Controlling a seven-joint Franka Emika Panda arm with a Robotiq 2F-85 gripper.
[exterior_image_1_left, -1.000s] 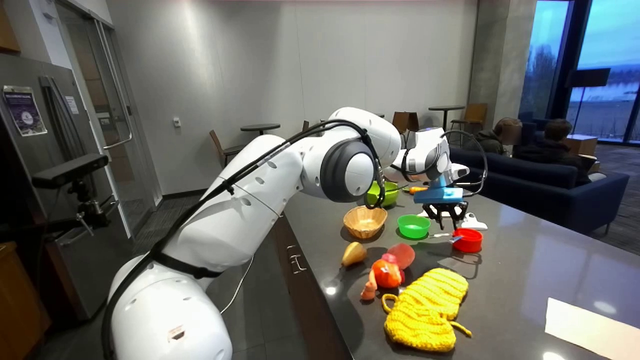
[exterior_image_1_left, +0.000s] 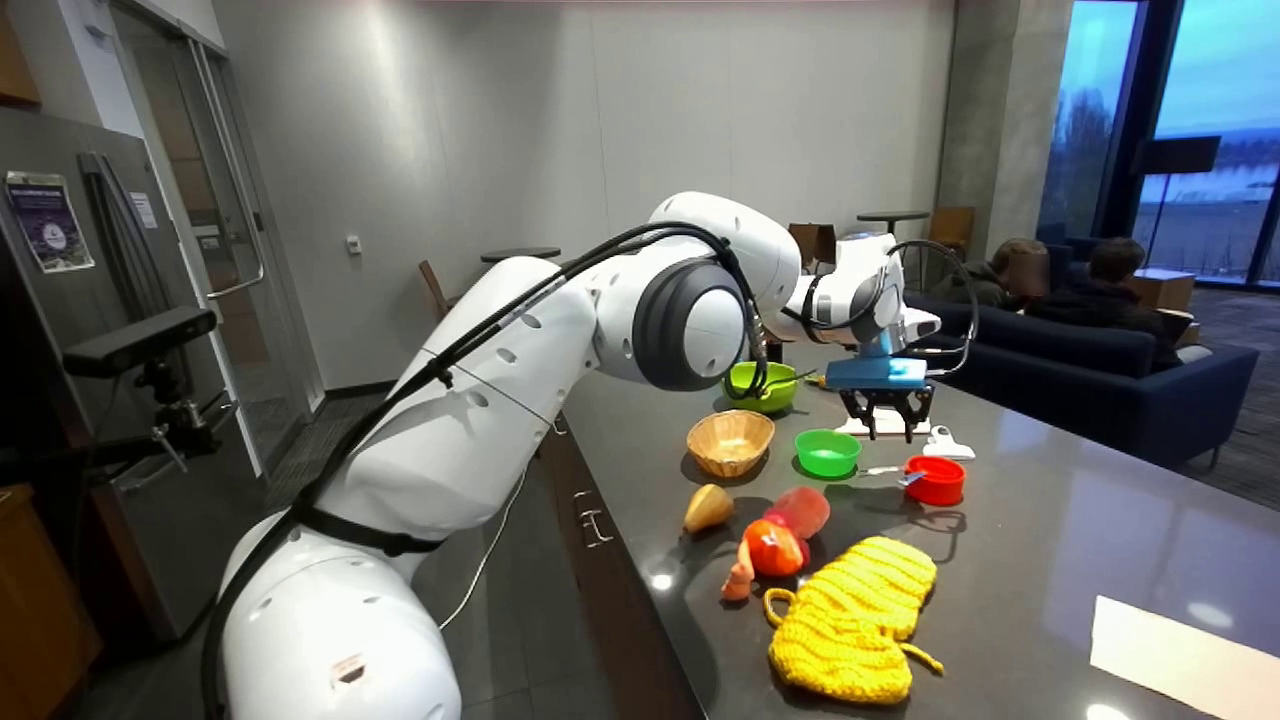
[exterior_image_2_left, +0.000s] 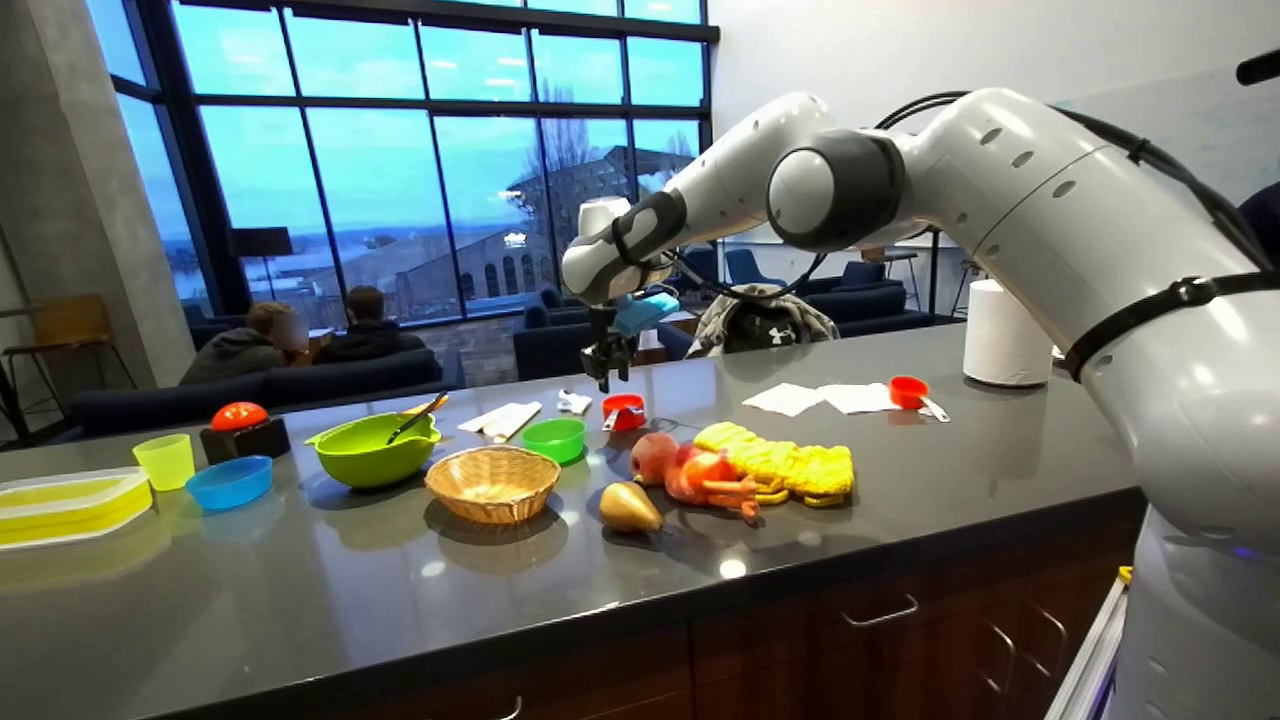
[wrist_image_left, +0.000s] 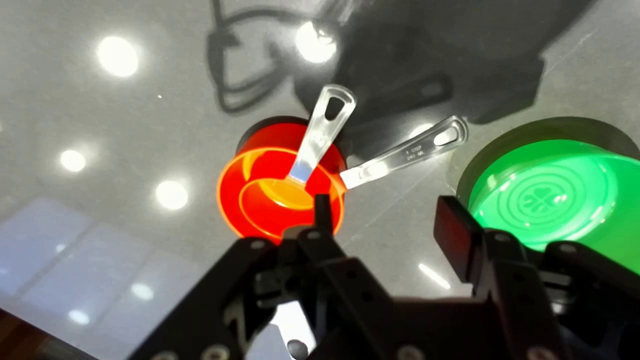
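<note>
My gripper stands open above the counter, its black fingers (wrist_image_left: 454, 237) well apart with nothing between them. Below it in the wrist view is a red measuring cup (wrist_image_left: 282, 137) with a smaller orange-looking cup nested inside; two metal handles (wrist_image_left: 414, 153) stick out toward the upper right. A green bowl (wrist_image_left: 540, 192) lies to the right, partly behind the right finger. From the first exterior view, the gripper (exterior_image_1_left: 888, 434) hangs above and between the green bowl (exterior_image_1_left: 828, 454) and the red cup (exterior_image_1_left: 936, 480), touching neither.
Close by are a wicker basket (exterior_image_1_left: 731, 444), a pear (exterior_image_1_left: 708, 508), a red and orange toy cluster (exterior_image_1_left: 777, 546) and a yellow knitted piece (exterior_image_1_left: 858, 612). A lime bowl (exterior_image_2_left: 378, 450) and blue bowl (exterior_image_2_left: 230, 482) sit further along. The counter's right part is clear except for a pale sheet of paper in exterior view 1.
My gripper has risen a little away from the counter, and the forearm has lifted with it. The cups, bowls and other objects lie where they were.
</note>
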